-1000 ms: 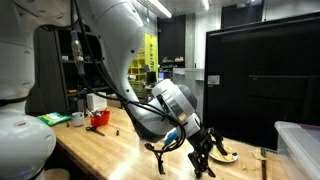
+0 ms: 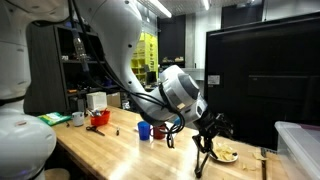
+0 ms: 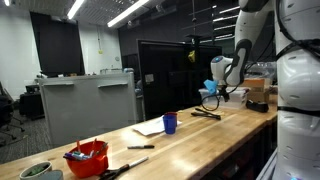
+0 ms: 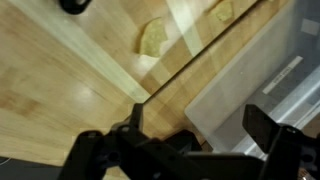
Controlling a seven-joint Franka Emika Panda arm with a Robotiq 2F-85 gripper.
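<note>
My gripper is open in the wrist view, its dark fingertips wide apart with nothing held between them. Beneath it lies the wooden table (image 4: 45, 95), crossed by a dark seam. A yellowish, chip-like piece (image 4: 152, 37) rests on the wood, and a similar piece (image 4: 222, 10) lies on the same side of the seam. The gripper (image 2: 212, 145) hangs over the right part of the table in exterior view 1, close to a white plate (image 2: 230, 157) with yellowish pieces. Its fingers partly hide the plate there.
A translucent bin (image 4: 225, 105) borders the table's end, also seen as a pale bin (image 2: 300, 145) at the right. A blue mug (image 3: 169, 122) stands mid-table. Nearer that camera is a red container (image 3: 87, 160) with tools. Open tabletop (image 3: 190, 150) lies between.
The arm has lifted and turned a little, changing the gripper's tilt. The blue mug behind the arm shows more clearly now. The plate stays in place.
</note>
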